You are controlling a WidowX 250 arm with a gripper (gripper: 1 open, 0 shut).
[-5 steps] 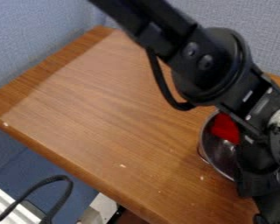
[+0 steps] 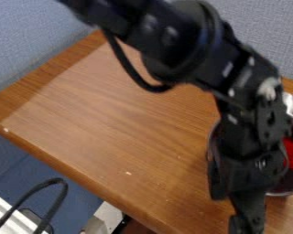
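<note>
The black robot arm reaches down from the top left to the lower right of the wooden table. Its gripper (image 2: 241, 210) is low over the table's right front part, its fingers pointing down; the view shows little of the space between them. Behind it, at the right edge, is a metal bowl (image 2: 284, 188) with a red item (image 2: 292, 155) in it, both largely hidden by the gripper.
The left and middle of the table are clear. Grey padded walls (image 2: 27, 37) border it. Black cables (image 2: 39, 192) and white fittings lie off the table at the lower left.
The gripper has moved left from the right edge, now standing in front of the bowl. The bowl and red item show further right than before, partly covered.
</note>
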